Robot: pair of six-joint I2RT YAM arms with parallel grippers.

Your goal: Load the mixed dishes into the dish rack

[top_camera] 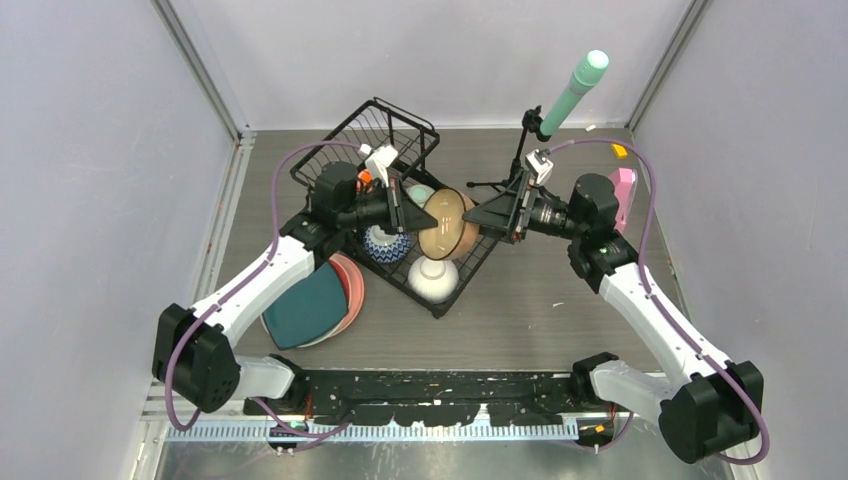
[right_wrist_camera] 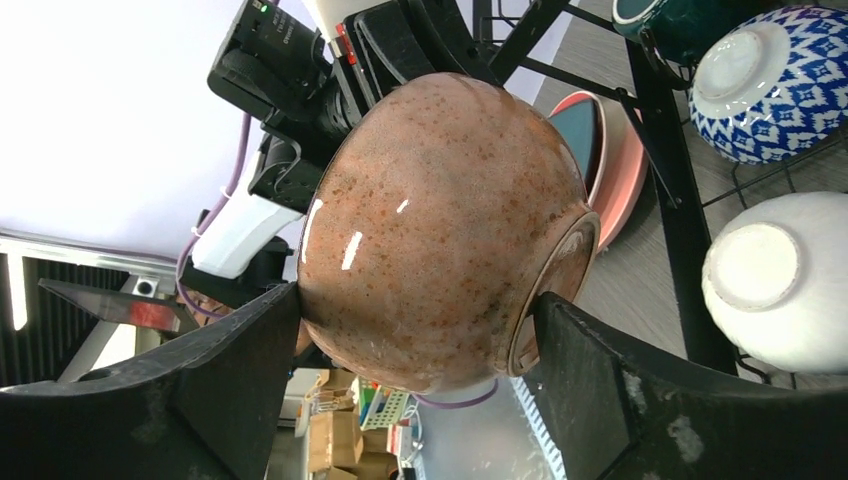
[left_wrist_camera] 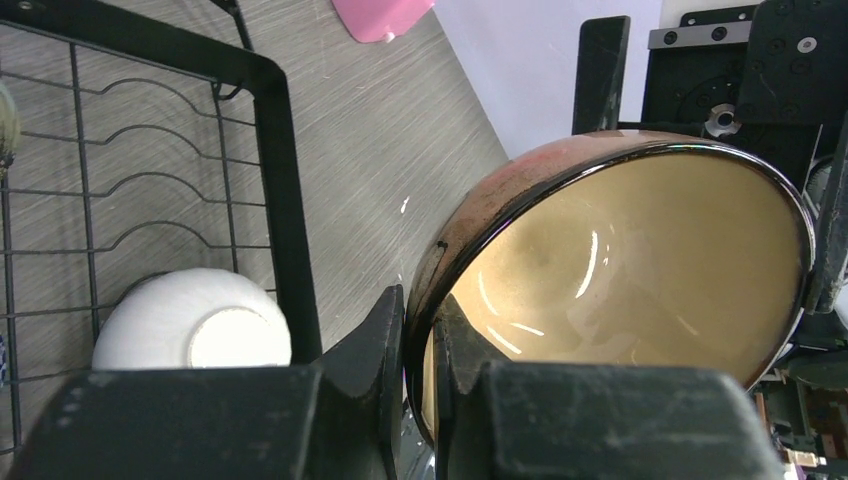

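Observation:
A speckled brown bowl with a tan glossy inside (top_camera: pixel 440 225) is held on its side above the dish rack (top_camera: pixel 466 275). My left gripper is shut on its rim; in the left wrist view the inside faces that camera. My right gripper stands open, its fingers either side of the bowl's outer side and foot; whether they touch is unclear. In the rack lie a white bowl (top_camera: pixel 432 282), a blue-patterned bowl (right_wrist_camera: pixel 770 90) and a dark green piece (right_wrist_camera: pixel 640 15), the bowls upside down.
Stacked plates (top_camera: pixel 305 310) lie left of the rack. A stand with a mint tube (top_camera: pixel 572 95) is behind, and a pink object (top_camera: pixel 624 190) lies at the right. Bare table (top_camera: pixel 540 320) shows at the front right.

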